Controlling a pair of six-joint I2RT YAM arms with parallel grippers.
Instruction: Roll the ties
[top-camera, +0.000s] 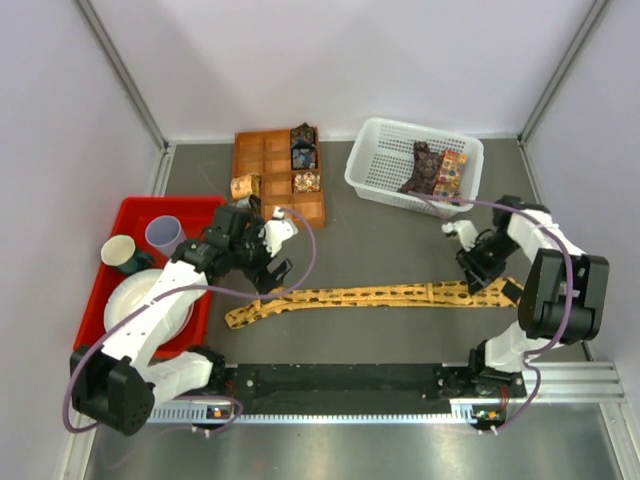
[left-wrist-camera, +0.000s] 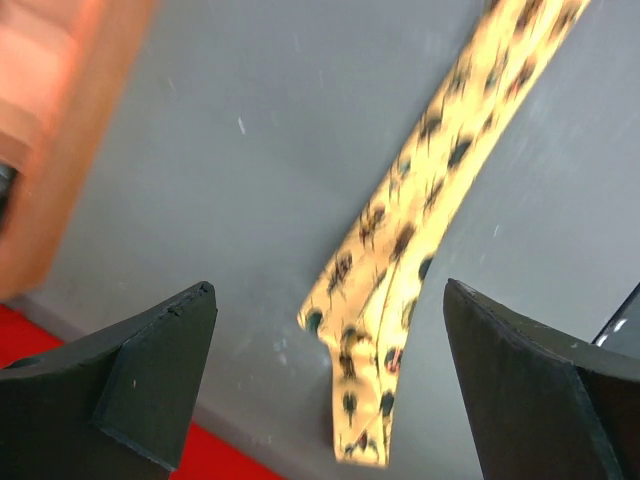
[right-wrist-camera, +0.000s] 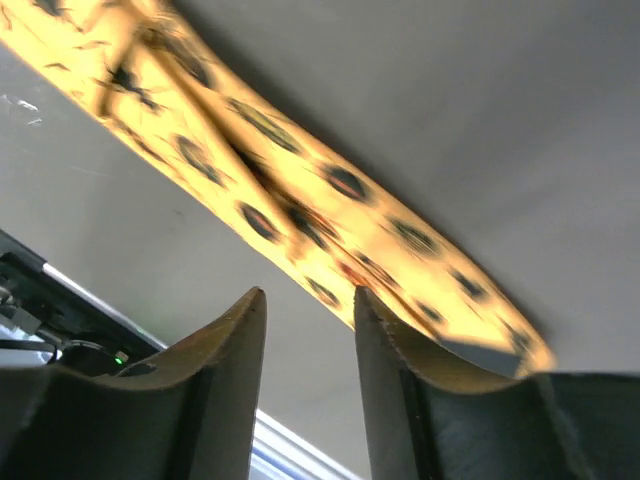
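Note:
A yellow tie with dark spots (top-camera: 380, 296) lies stretched across the table. Its left end (left-wrist-camera: 362, 410) bends at an angle toward the front. Over that end my left gripper (top-camera: 268, 276) stands open, and in the left wrist view bare table and the tie show between its wide-apart fingers. Above the tie's right part is my right gripper (top-camera: 478, 280). Its fingers (right-wrist-camera: 385, 340) are partly apart with nothing held between them. A dark patch (right-wrist-camera: 485, 355) shows at the tie's right end, and a lengthwise fold or seam runs along the tie in the right wrist view.
At the back, a compartmented orange box (top-camera: 265, 208) and a white basket (top-camera: 375, 180) both hold rolled or folded ties. A red tray (top-camera: 205, 325) with cups and a plate is at the left. The table middle (top-camera: 360, 250) is clear except for the yellow tie.

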